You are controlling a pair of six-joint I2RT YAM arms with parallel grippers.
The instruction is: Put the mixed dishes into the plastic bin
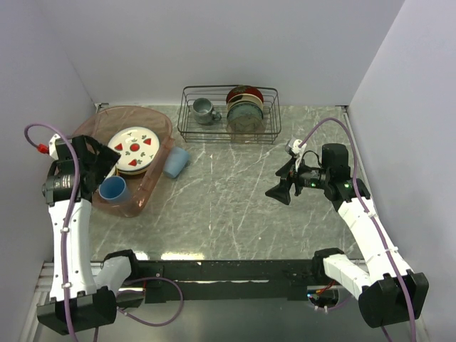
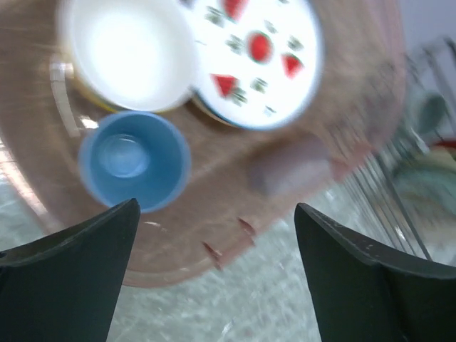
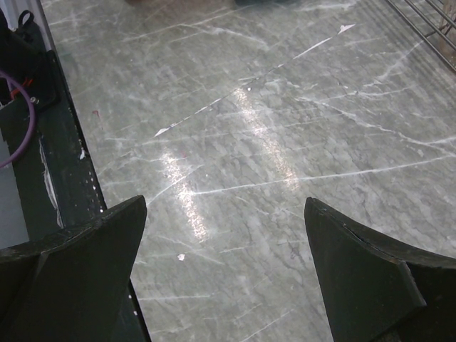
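Observation:
The translucent brownish plastic bin (image 1: 158, 184) is at the left of the counter. Inside it are a strawberry-patterned plate (image 1: 136, 148), a white bowl (image 2: 132, 53) and a blue cup (image 1: 114, 188) whose open mouth faces up. A second blue cup (image 1: 176, 162) lies on the counter against the bin's right side, outside it. Above the bin's left part, my left gripper is open and holds nothing, clear of the blue cup. My right gripper (image 1: 273, 189) hangs open and empty over the counter's right half.
A wire rack (image 1: 187, 132) at the back holds a grey-green mug (image 1: 204, 111) and several upright plates (image 1: 245, 114). The counter's middle and right are bare. Walls close in the left, right and back.

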